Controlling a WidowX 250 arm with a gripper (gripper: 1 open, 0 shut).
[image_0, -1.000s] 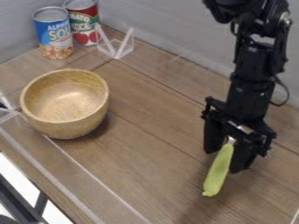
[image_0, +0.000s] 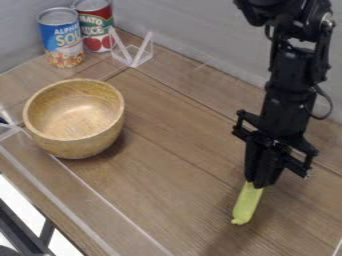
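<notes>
A pale green, elongated object (image_0: 246, 204) stands out below my black gripper (image_0: 262, 176) on the right of the wooden table (image_0: 160, 190). The gripper's fingers are closed on its upper end, and its lower part points toward the front edge, on or just over the tabletop.
A wooden bowl (image_0: 75, 117) is on the left. Two cans, a blue and white one (image_0: 62, 40) and a red one (image_0: 96, 24), stand at the back left by the wall. The middle of the table is clear.
Since a second ago my gripper's fingers have drawn together on the green object.
</notes>
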